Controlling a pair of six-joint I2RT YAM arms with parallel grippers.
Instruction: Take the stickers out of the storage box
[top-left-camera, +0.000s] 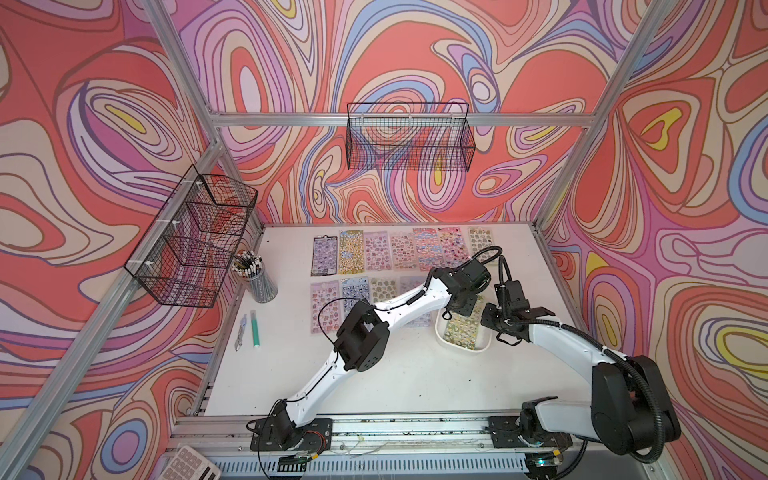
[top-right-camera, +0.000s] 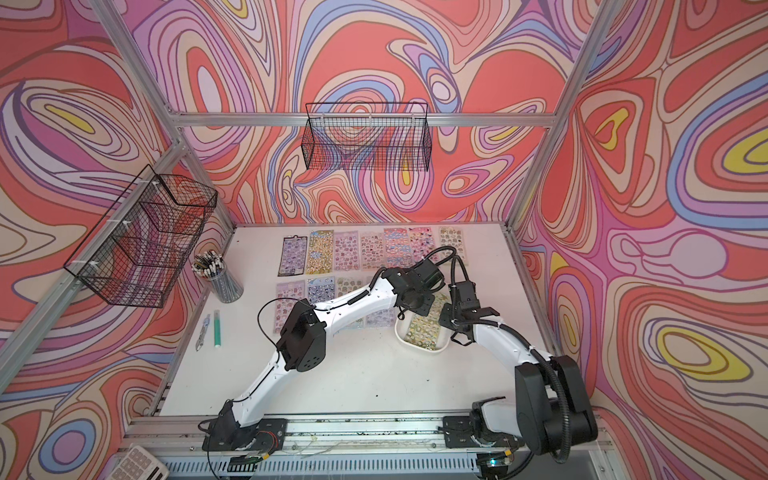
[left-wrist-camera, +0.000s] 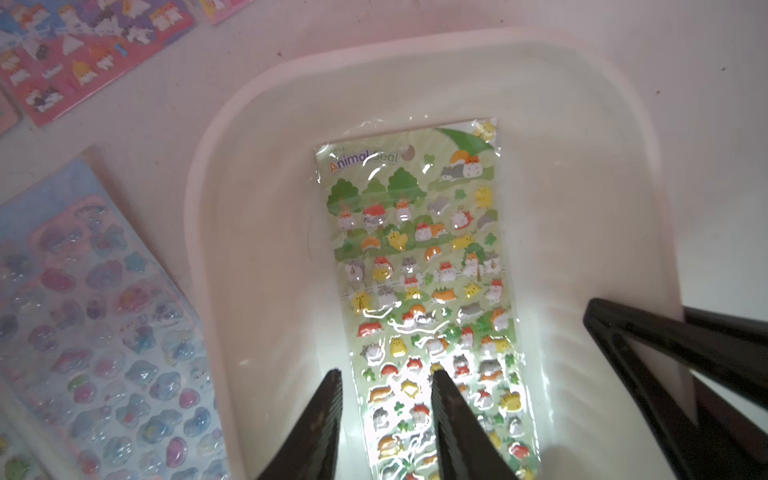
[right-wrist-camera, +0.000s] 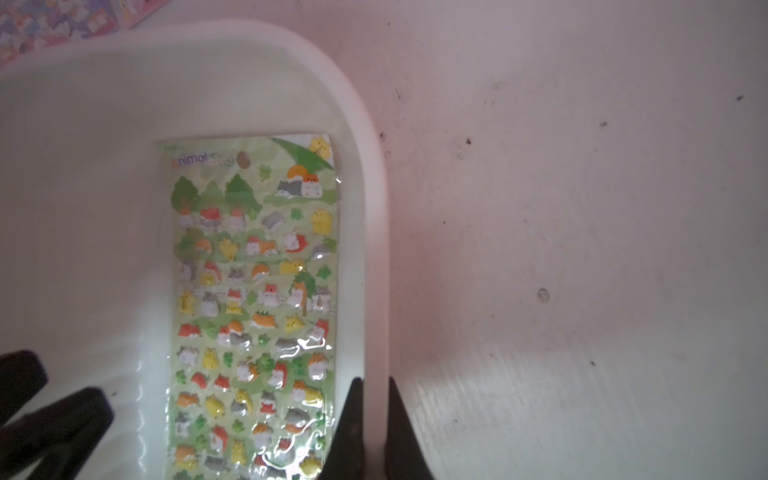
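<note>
The white storage box (top-left-camera: 465, 348) stands on the right half of the table. Inside it lies a green Animal Seal sticker sheet (left-wrist-camera: 424, 264), flat on the bottom as far as shows. My left gripper is open above the lower part of that sheet, nothing between its fingers. On the box's right wall (right-wrist-camera: 374, 264), my right gripper is shut, a finger on each side of the rim. From above, both grippers' tips are hard to make out against the box.
Other sticker sheets lie in two rows behind and left of the box, such as a purple one (top-left-camera: 325, 256) and a bubbly blue one (left-wrist-camera: 120, 336). A pen cup (top-left-camera: 261, 284) and a green cutter (top-left-camera: 255, 328) stand far left. The front table is clear.
</note>
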